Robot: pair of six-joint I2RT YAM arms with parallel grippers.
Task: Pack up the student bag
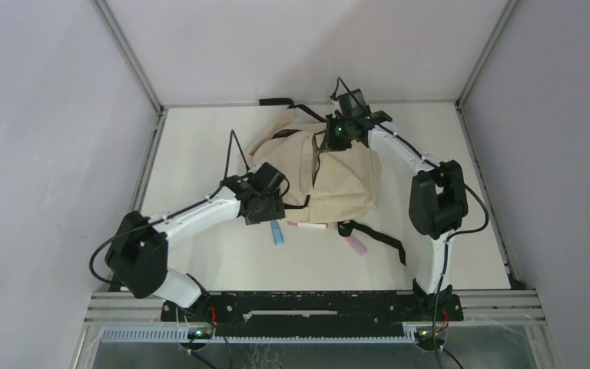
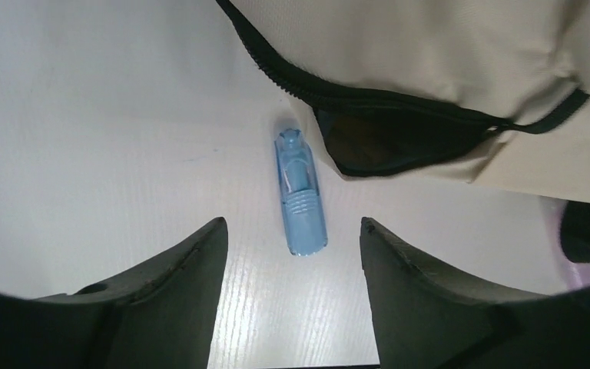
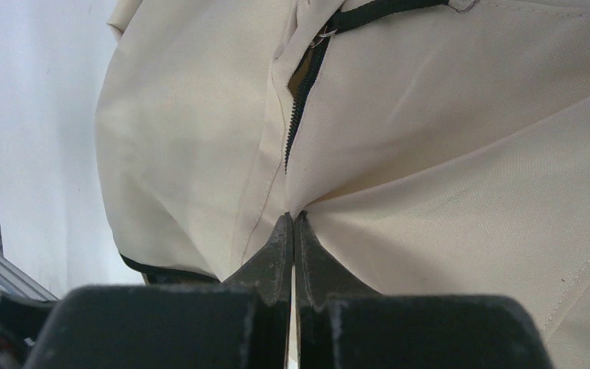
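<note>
A beige bag (image 1: 346, 184) lies on the table with its zipped opening showing. By its lower left corner a pale blue case (image 2: 304, 219) rests on the white tabletop. My left gripper is open above this case, one finger to each side and clear of it. My right gripper is shut at the bag's upper part, near a black zipper (image 3: 298, 104); folds of beige cloth run together at its fingertips, pinched there. A pink-and-white pen (image 1: 307, 225) and a pink case (image 1: 356, 245) lie along the bag's near edge.
A black strap (image 1: 380, 235) trails from the bag's near right side, its bunched end beside the pink case. Another strap (image 1: 278, 101) lies behind the bag. Free tabletop (image 1: 200, 146) shows to the left and in front.
</note>
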